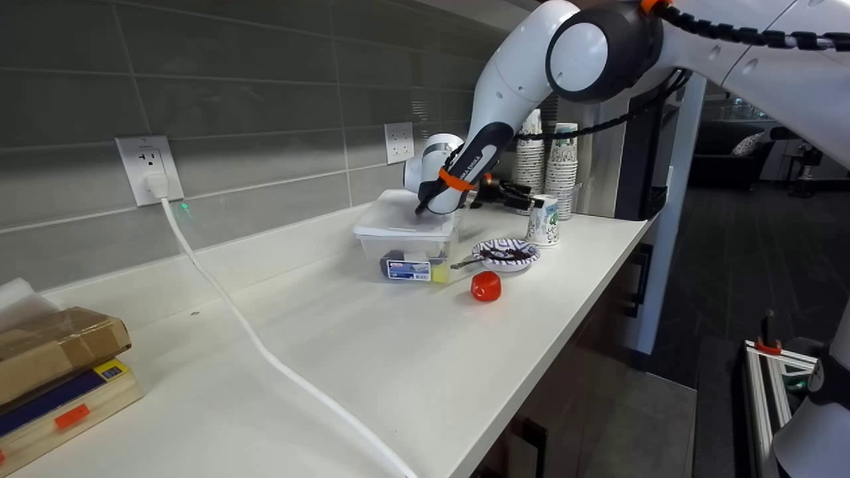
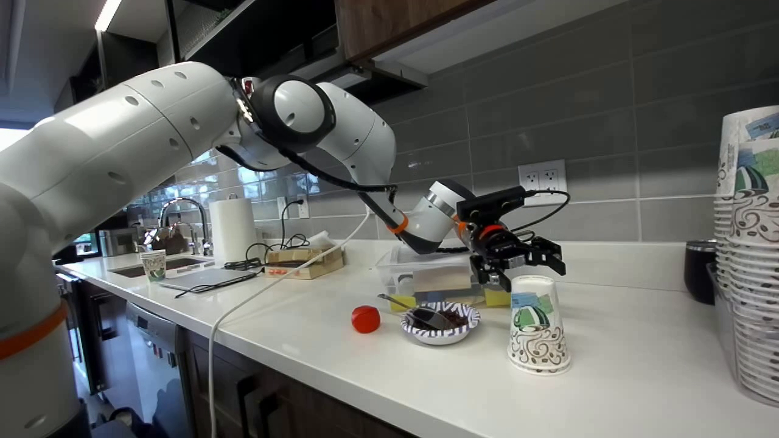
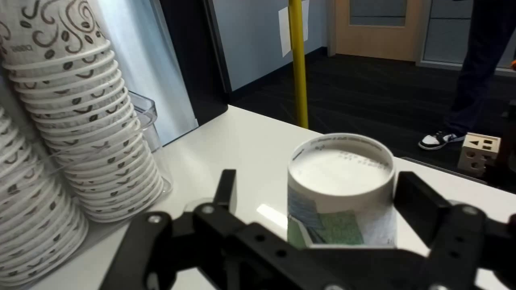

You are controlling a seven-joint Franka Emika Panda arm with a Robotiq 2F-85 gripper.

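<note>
An upturned paper cup [image 2: 538, 328] with a green and coffee-bean print stands on the counter. My gripper [image 2: 531, 270] is open at the height of the cup's top, just behind it in exterior view 2. In the wrist view the cup's recessed base [image 3: 342, 166] shows between the spread fingers, close to the right finger [image 3: 419, 205] and well apart from the left finger [image 3: 226, 191]. Whether the right finger touches the cup, I cannot tell. In exterior view 1 the gripper [image 1: 532, 198] reaches over toward the cup [image 1: 544, 223].
Beside the cup sits a patterned bowl [image 2: 438, 337] with dark contents and a utensil. A red object [image 2: 366, 319] lies near it. The lidded clear bin [image 1: 402, 239] is right under the arm. Tall cup stacks [image 3: 96, 130] stand left in the wrist view.
</note>
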